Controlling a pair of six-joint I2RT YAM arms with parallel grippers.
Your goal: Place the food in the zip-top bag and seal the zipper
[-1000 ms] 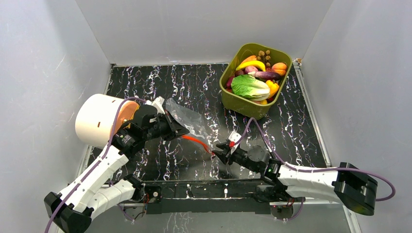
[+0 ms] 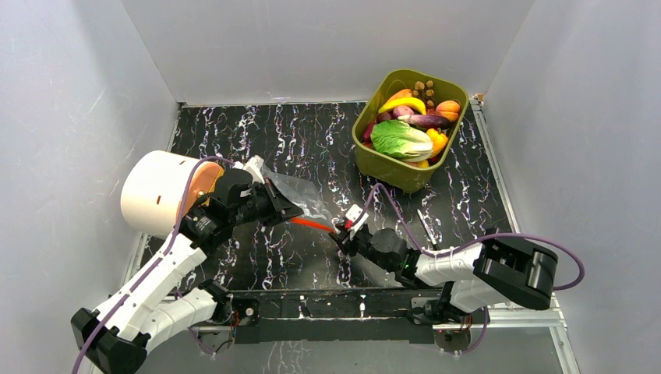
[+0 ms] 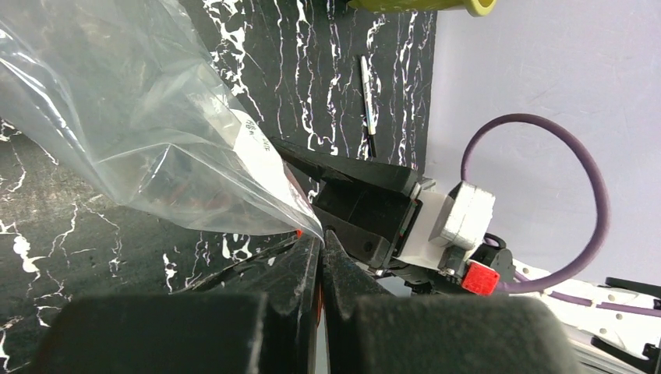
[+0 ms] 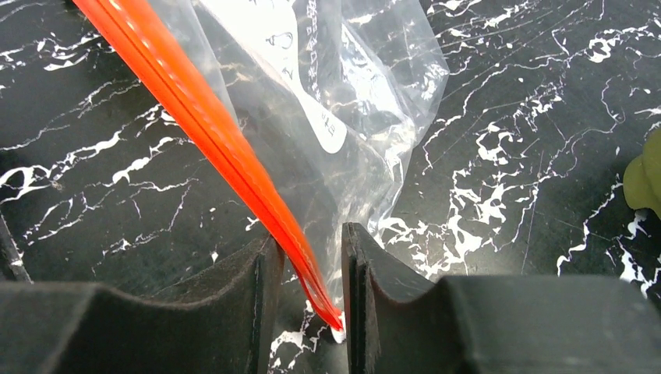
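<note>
A clear zip top bag (image 2: 298, 189) with an orange zipper strip (image 4: 206, 117) hangs between both grippers. My left gripper (image 2: 296, 215) is shut on the bag's top edge; in the left wrist view, plastic gathers at its fingertips. In the right wrist view, the strip's lower end runs between the parted fingers of my right gripper, with a gap beside it. The food, such as a lettuce (image 2: 399, 140), a banana (image 2: 401, 104) and an eggplant (image 2: 425, 121), lies in the green bin (image 2: 390, 171). No food shows inside the bag.
A white cylinder (image 2: 156, 191) stands at the left wall beside my left arm. On the table's right side lies a marker (image 3: 367, 97). The marble tabletop (image 2: 226, 132) is bare at the back left.
My right gripper has moved left along the orange strip, so its fingers now straddle the strip's end. The left arm has stayed in place; the bag has barely shifted.
</note>
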